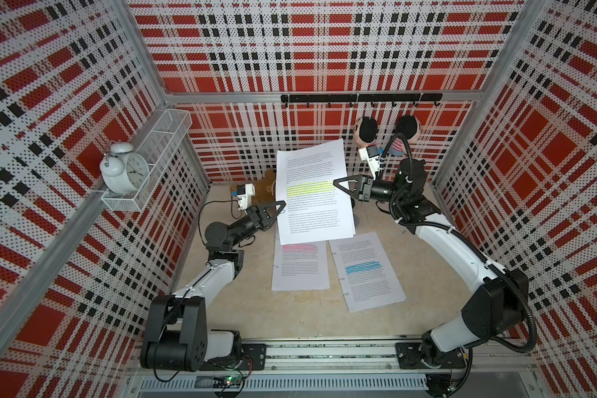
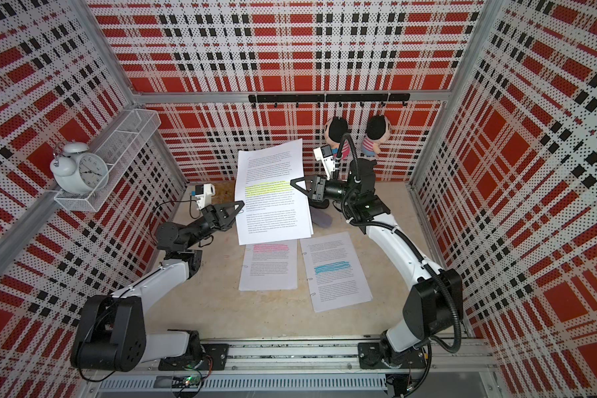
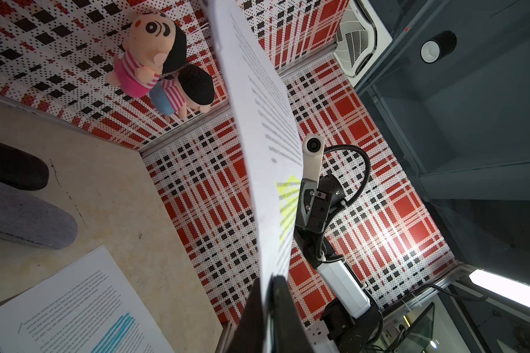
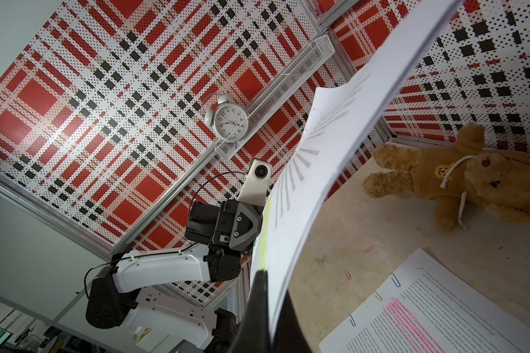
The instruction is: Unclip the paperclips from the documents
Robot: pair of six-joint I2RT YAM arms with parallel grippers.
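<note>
A stack of pages with yellow highlighting (image 1: 315, 209) is held up off the table, its right edge pinched by my right gripper (image 1: 337, 183), shut on it. At its left edge, my left gripper (image 1: 282, 205) has its fingertips by the paper; in the left wrist view they stand close on both sides of the edge, and how far apart they are is unclear. Any clip there is hidden or too small to make out. On the table lie the pink-highlighted document (image 4: 430, 317), with several paperclips (image 4: 395, 280) along its edge, and the blue-highlighted document (image 1: 368, 275), also clipped along its left edge.
Loose clips (image 4: 348, 274) lie on bare table in the right wrist view. Behind are a teddy bear (image 4: 441, 176), a grey object (image 3: 29, 220) and two dolls (image 1: 364, 132). A basket shelf (image 1: 159, 152) with an alarm clock (image 1: 126, 169) hangs at left.
</note>
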